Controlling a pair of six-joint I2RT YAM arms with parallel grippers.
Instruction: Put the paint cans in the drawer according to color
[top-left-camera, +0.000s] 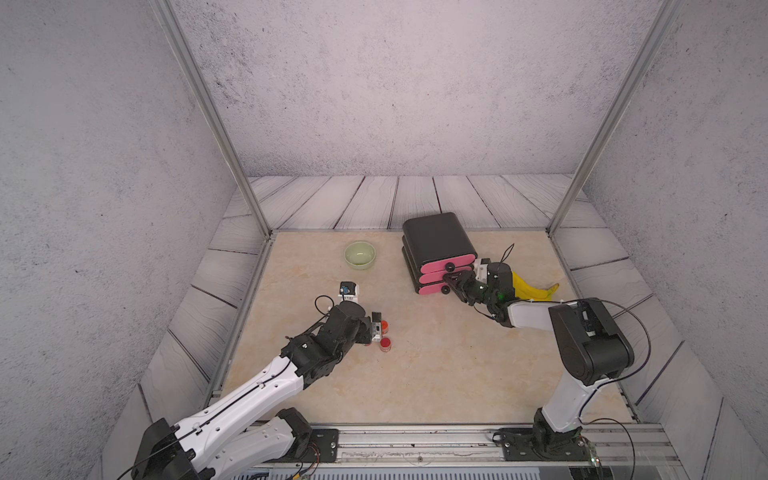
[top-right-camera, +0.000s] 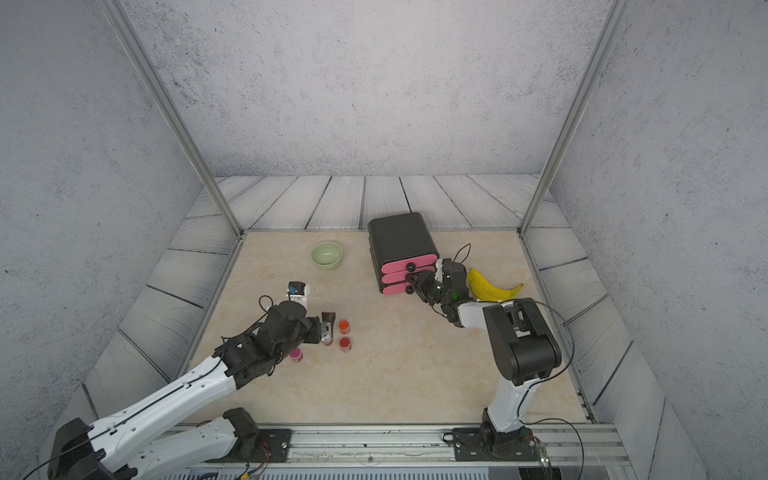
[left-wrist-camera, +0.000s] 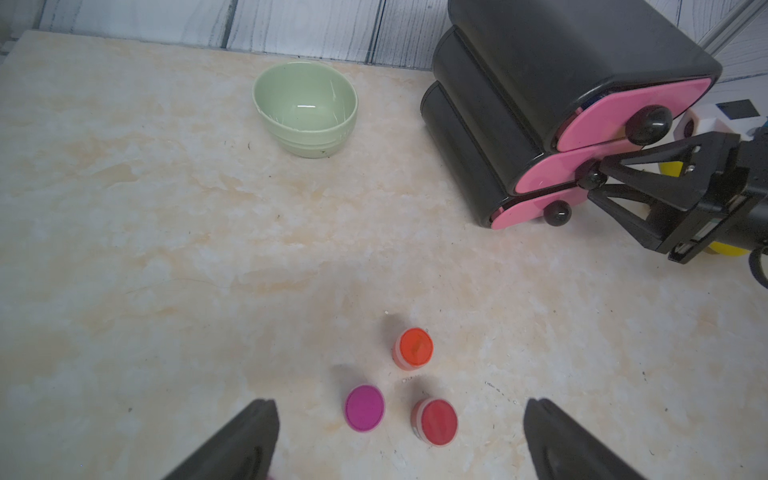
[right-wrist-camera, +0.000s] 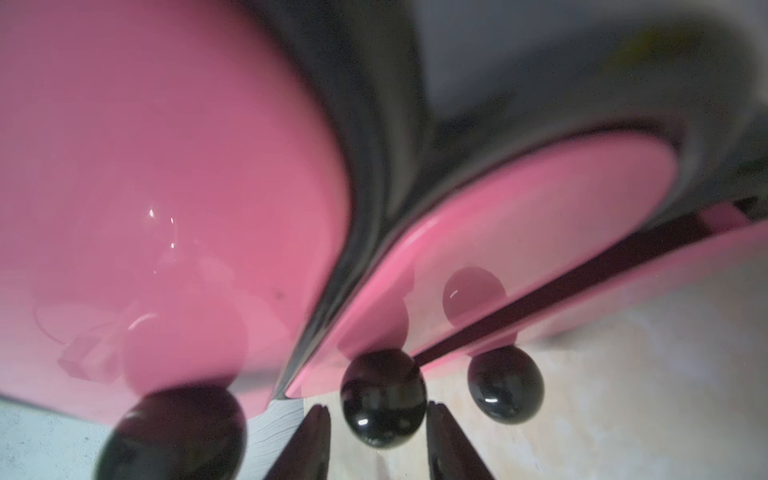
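A black cabinet with three pink-fronted drawers stands at the back, turned at an angle. My right gripper is part open around the middle drawer's black knob; a gap shows between the left finger and the knob. The middle drawer front sits in line with the others. Over the paint cans, my left gripper is open and empty. Below it are an orange-lidded can, a purple-lidded can and a red-lidded can. A pink can lies partly behind the left arm.
A green bowl stands at the back left. Yellow bananas lie right of the cabinet, beside the right arm. A dark slit shows above the bottom drawer front. The table's front middle is clear.
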